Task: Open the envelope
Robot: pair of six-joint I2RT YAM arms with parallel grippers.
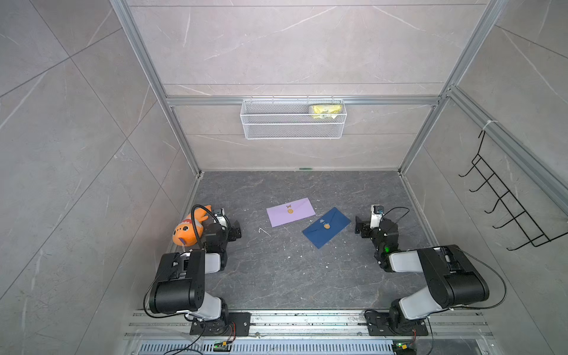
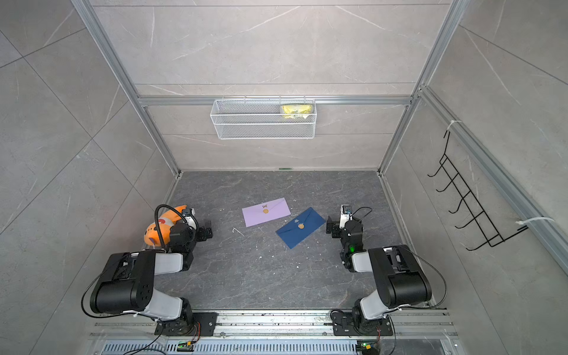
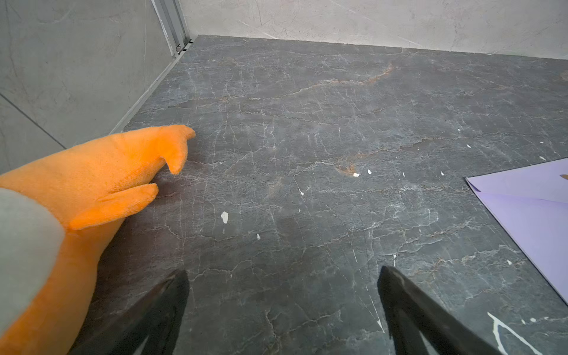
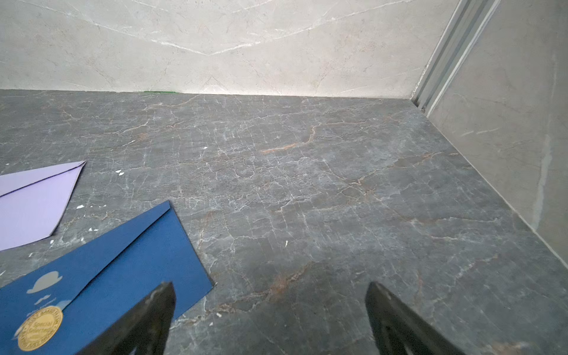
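Two closed envelopes lie flat at the middle of the grey floor. The purple envelope [image 1: 298, 214] is further back and to the left, with a gold seal on its flap. Just right of it and nearer lies the blue envelope [image 1: 331, 232], set at a slant, its round gold seal [image 4: 40, 327] clear in the right wrist view. My left gripper is open and empty, well to the left of both. On the right side, my right gripper also stands open with nothing between its fingers, a short way right of the blue envelope.
An orange plush toy [image 1: 188, 230] rests against the left wall, close beside my left gripper. A small white hook-shaped piece [image 1: 264, 231] lies left of the envelopes. White scraps dot the floor. A wire basket [image 1: 260, 118] and a black rack [image 1: 503, 195] hang on the walls.
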